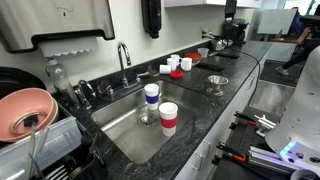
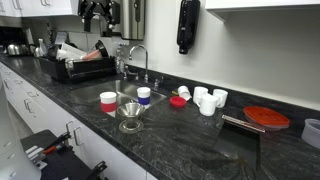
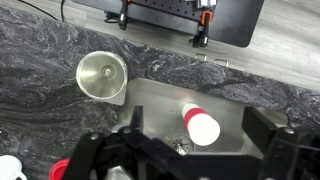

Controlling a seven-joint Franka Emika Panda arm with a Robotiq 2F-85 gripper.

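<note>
In the wrist view my gripper stands open high above the sink [image 3: 150, 103], its dark fingers [image 3: 266, 131] wide apart with nothing held. A red-and-white cup [image 3: 203, 127] shows below, between the fingers but well beneath them. From the side, that cup [image 1: 169, 118] appears upright at the sink's front side; its exact resting surface is hard to tell. A blue-and-white cup [image 1: 152, 96] stands farther back by the sink. On the counter, a metal funnel on a stand sits near the front edge. The second exterior view has the gripper [image 2: 99, 38] at upper left.
A dish rack [image 2: 85, 69] with pink bowls stands beyond the sink. The faucet [image 1: 123, 62] rises behind it. White mugs [image 2: 208, 103], a small red bowl [image 2: 178, 101] and a dark tray [image 2: 239, 137] occupy the counter, with bare stone between them.
</note>
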